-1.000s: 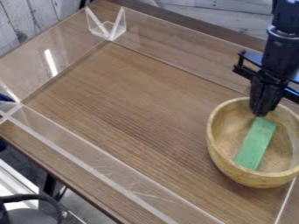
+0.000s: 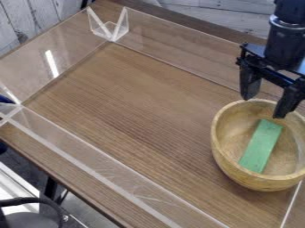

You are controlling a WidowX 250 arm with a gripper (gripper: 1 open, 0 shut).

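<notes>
A wooden bowl (image 2: pixel 229 166) sits at the lower right of the table, with a green rectangular block (image 2: pixel 261 144) lying inside it. My black gripper (image 2: pixel 265 94) is above the bowl's back rim, pointing down, open, with nothing visible between its fingers.
The wooden table (image 2: pixel 119 116) is clear across its middle and left. Clear tape or plastic marks its far-left corner and edges. A black cable lies at the bottom left, and a pale grey planked wall stands behind.
My gripper's fingers look more spread and more visible above the bowl than a second ago. The bowl and green block appear essentially in place.
</notes>
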